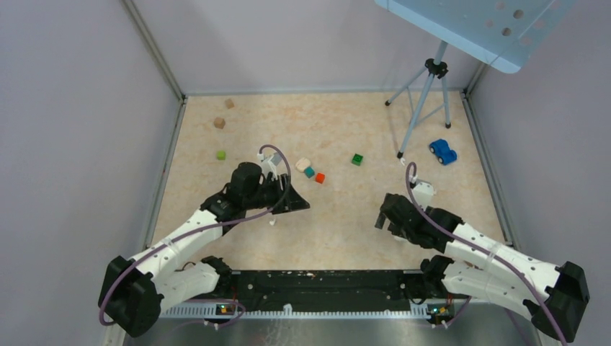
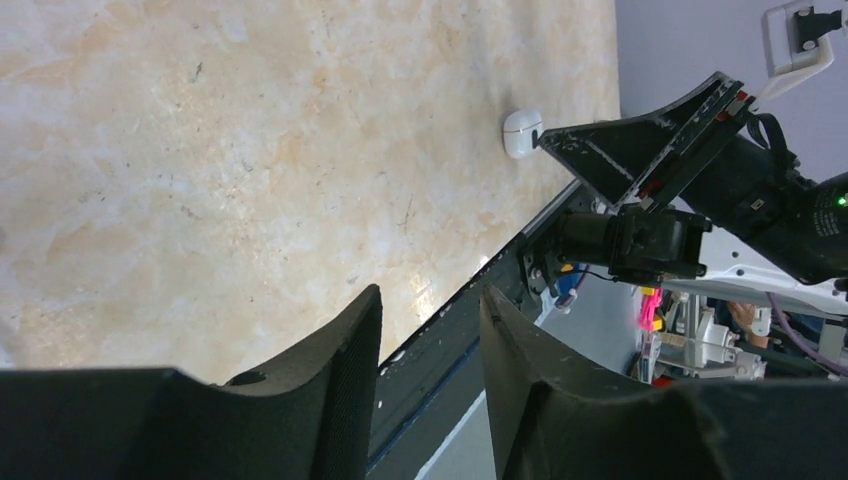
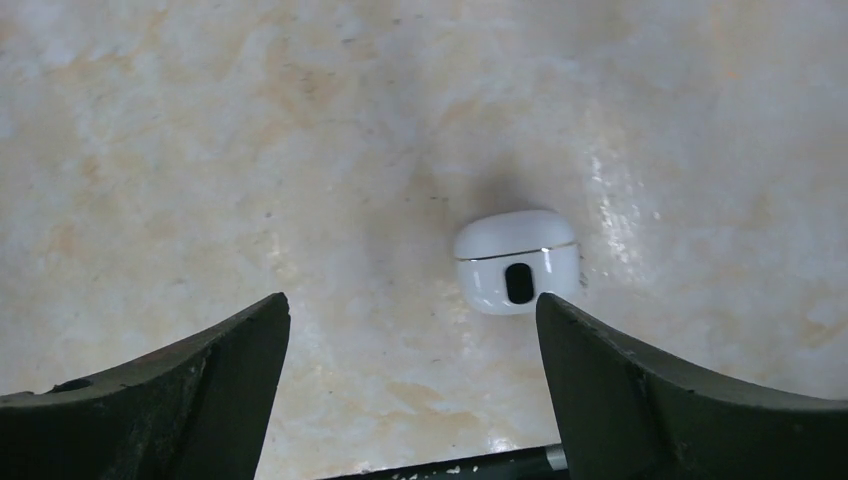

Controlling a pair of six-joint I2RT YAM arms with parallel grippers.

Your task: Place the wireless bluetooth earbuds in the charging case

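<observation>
The white charging case (image 3: pixel 517 262) lies on the table with its lid closed, a seam across it and a black oval on the front. My right gripper is open above the table; the case appears toward its right finger (image 3: pixel 590 360), with nothing held. In the left wrist view the case (image 2: pixel 523 133) shows beside the tip of the right gripper's dark finger (image 2: pixel 600 150). My left gripper is part open and empty, over bare table left of centre. A small white piece (image 1: pixel 403 161) behind the right arm may be an earbud; too small to tell.
Behind the left gripper lie a red cube (image 1: pixel 320 178), a teal block (image 1: pixel 309 172) and a cream block (image 1: pixel 302 164). A green block (image 1: pixel 357 159) and a blue toy car (image 1: pixel 442 151) sit farther back, near a tripod (image 1: pixel 426 94). The front middle is clear.
</observation>
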